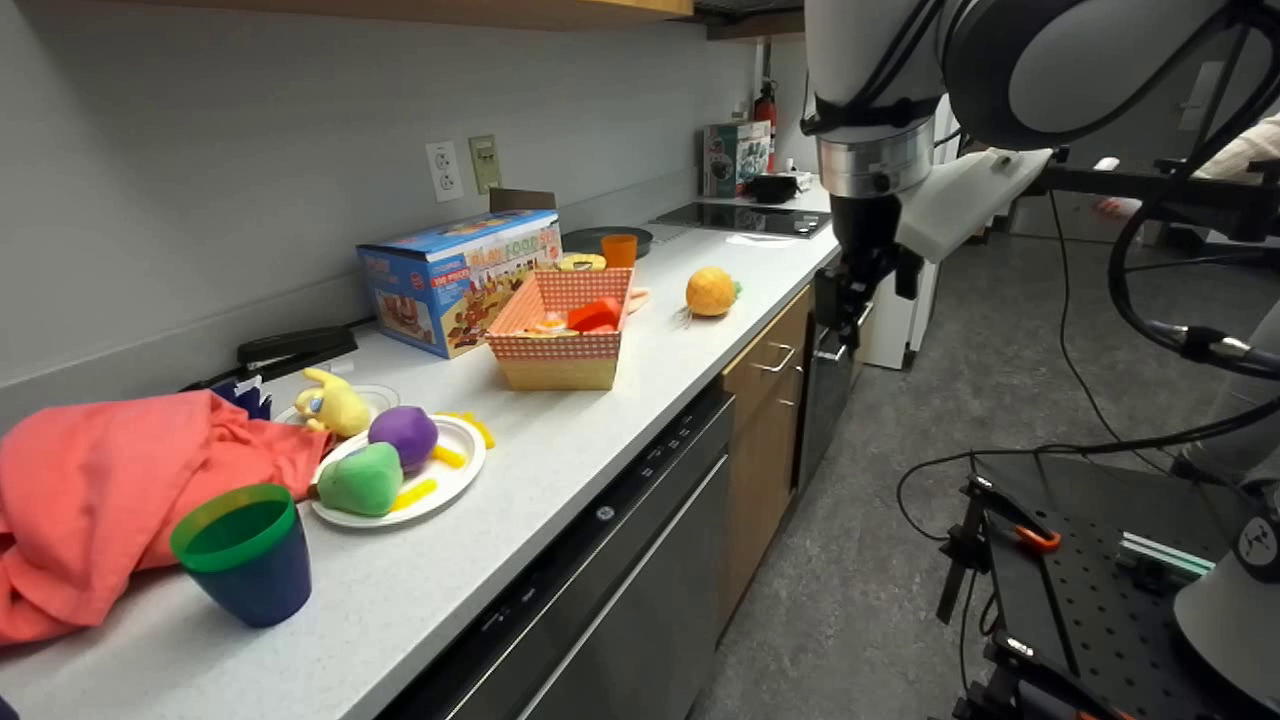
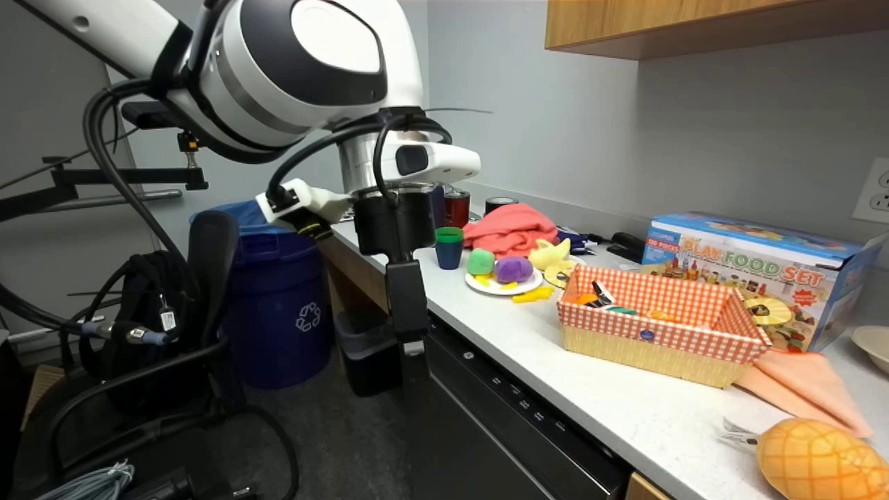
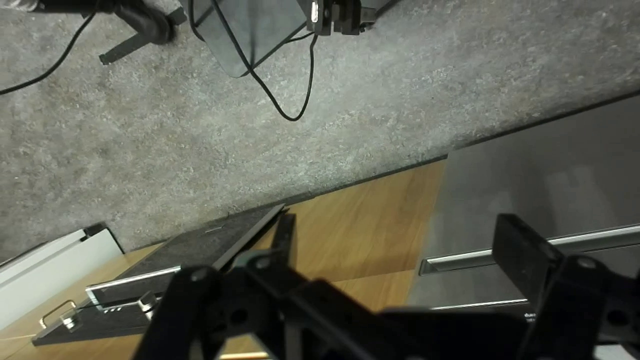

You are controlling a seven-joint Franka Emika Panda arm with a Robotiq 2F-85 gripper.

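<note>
My gripper stands open in the wrist view, its two dark fingers (image 3: 519, 252) wide apart with nothing between them. Beyond it show the floor and the cabinet fronts. In exterior view 1 the gripper (image 1: 861, 300) hangs off the counter's front edge, over the floor side. A checkered basket (image 1: 558, 360) with toy pieces in it stands on the counter, and an orange toy fruit (image 1: 710, 292) lies farther along. Green (image 1: 360, 482) and purple toy foods (image 1: 404, 437) rest on a white plate (image 1: 468, 472).
A blue cup with a green rim (image 1: 246, 564) stands before a red cloth (image 1: 108, 492). The play food box (image 1: 462, 276) is behind the basket. Oven and drawer handles (image 1: 777, 358) stick out below the counter. Its front strip is clear.
</note>
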